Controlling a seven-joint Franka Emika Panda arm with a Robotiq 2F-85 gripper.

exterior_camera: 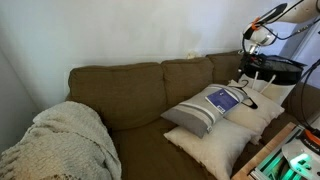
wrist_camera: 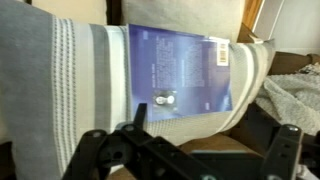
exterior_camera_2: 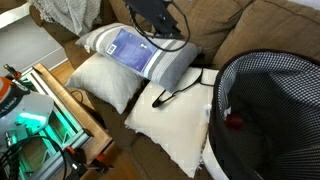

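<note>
A blue-purple book or flat case [exterior_camera: 223, 99] lies on a grey-and-white striped pillow [exterior_camera: 190, 113] on the brown sofa. From the wrist view, this book [wrist_camera: 180, 70] is face down, with a white barcode label near one corner. My gripper is open above the pillow and book, its dark fingers spread wide with nothing between them. In exterior view 1, the gripper [exterior_camera: 245, 58] hangs near the sofa back, apart from the book. A black hanger-like object [exterior_camera_2: 178, 90] rests on the pale pillows beside the striped one.
A tall black mesh basket [exterior_camera_2: 222, 125] stands at the right in exterior view 2, with a small red item [exterior_camera_2: 234, 122] inside. White pillows [exterior_camera: 210, 148] lie in front. A knitted throw [exterior_camera: 62, 148] covers the sofa's left end; the seat between is clear.
</note>
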